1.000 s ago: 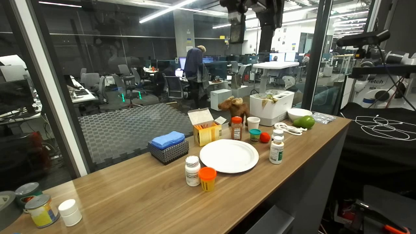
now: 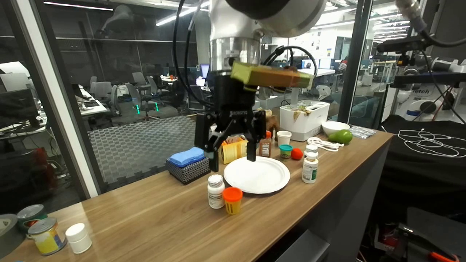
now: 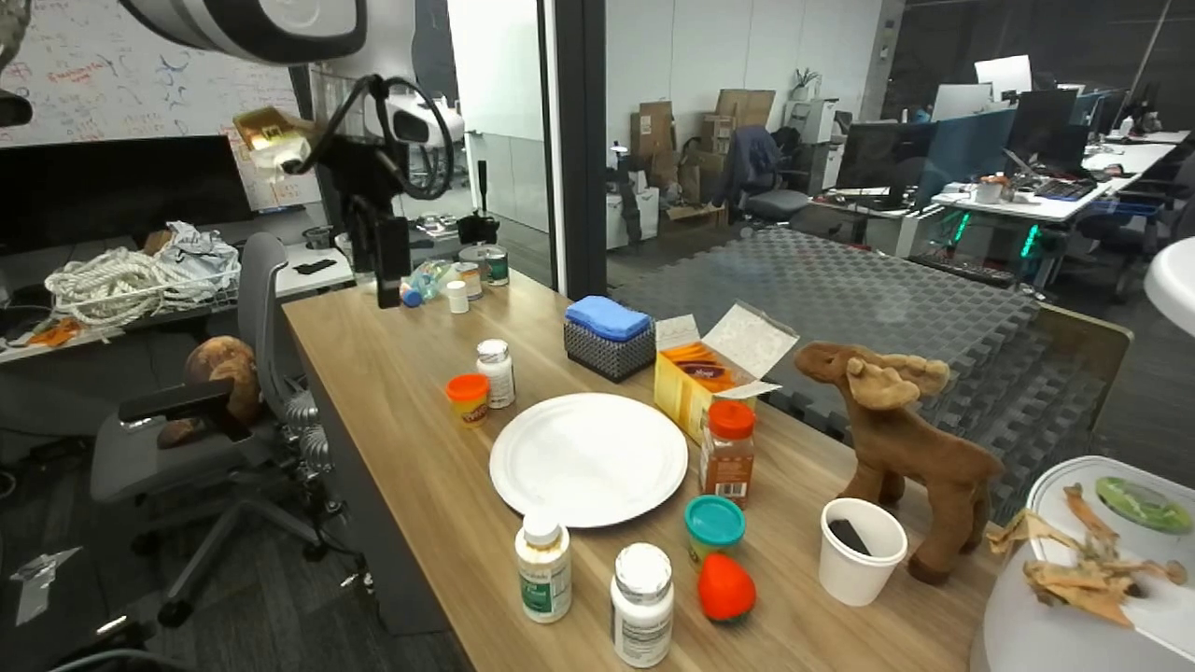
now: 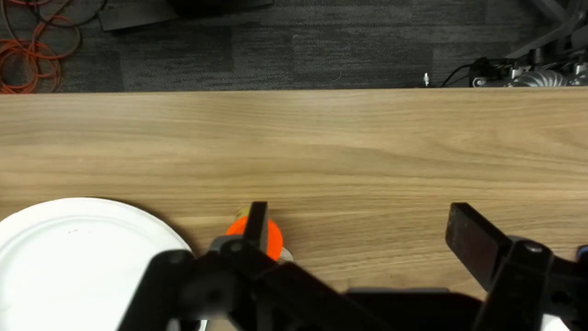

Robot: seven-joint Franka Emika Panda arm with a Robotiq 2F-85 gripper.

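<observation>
My gripper stands open above the wooden counter (image 4: 353,149), its fingers wide apart with only bare wood showing between them. In the wrist view, the left finger partly covers the orange lid of a small yellow tub (image 4: 274,240). That tub (image 2: 232,201) stands close beside a white pill bottle (image 2: 216,192) in exterior view 1. A round white plate (image 3: 589,459) lies flat and empty behind them. In exterior view 2 the gripper hangs over the far part of the counter, only partly visible.
Two white bottles (image 3: 641,605) (image 3: 543,569), a teal-lidded tub (image 3: 714,526), a red object (image 3: 725,587) and a spice jar (image 3: 728,450) stand near the plate. A tissue box (image 3: 611,336) and an open yellow box (image 3: 703,386) line the back. In exterior view 1, the wood left of the tub and pill bottle is clear as far as a small white bottle and some cans.
The arm has come down into exterior view 1, from high above the counter to lower and further left. The objects on the counter stand where they were.
</observation>
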